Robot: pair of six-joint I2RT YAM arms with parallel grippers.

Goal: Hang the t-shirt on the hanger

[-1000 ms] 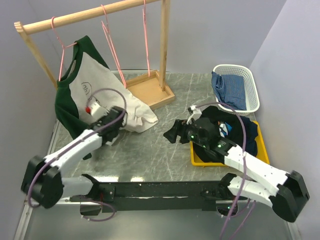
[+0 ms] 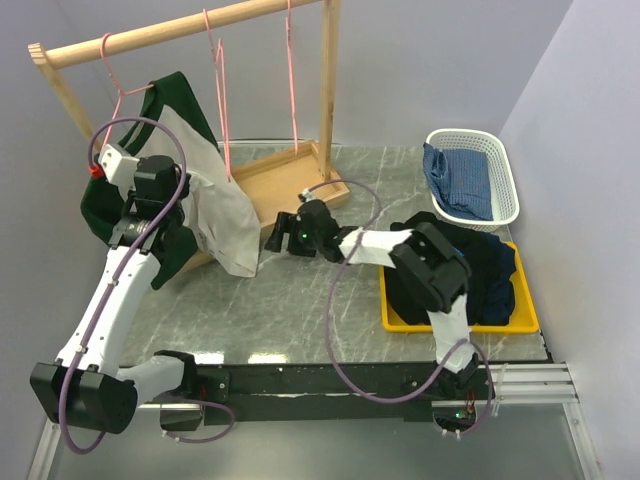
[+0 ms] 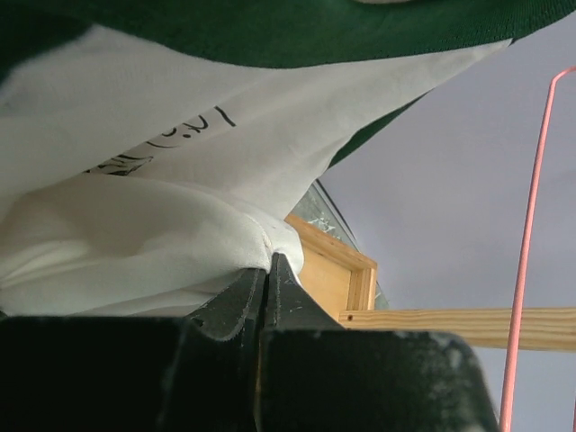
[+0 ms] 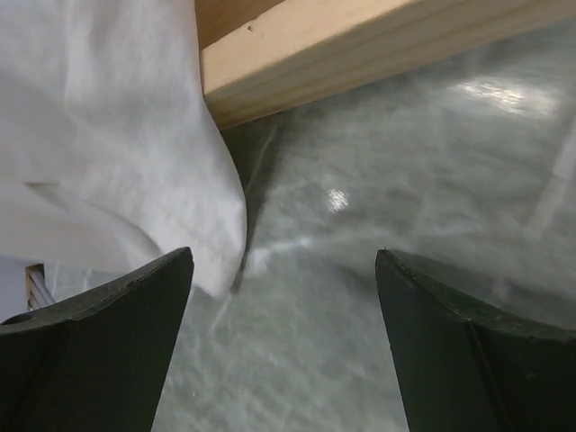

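Observation:
The white t-shirt with dark green sleeves (image 2: 218, 185) hangs from a pink hanger (image 2: 112, 80) at the rack's left end, its white hem draping toward the table. In the left wrist view its white cloth (image 3: 180, 234) reaches the tips of my left gripper, which is shut against the fabric; a thin fold appears pinched there. My right gripper stands open low over the table, nothing between its fingers. The shirt's hem (image 4: 216, 225) lies beside its left finger in the right wrist view.
Two more pink hangers (image 2: 222, 100) hang from the wooden rack (image 2: 200, 22). A yellow bin (image 2: 522, 300) of dark clothes and a white basket (image 2: 500, 165) with folded blue cloth stand to the right. Bare grey table (image 2: 270, 320) lies in front.
My left gripper has moved left and back toward the rack, drawing the shirt leftward. My right gripper has travelled left from near the yellow bin toward the shirt's hem.

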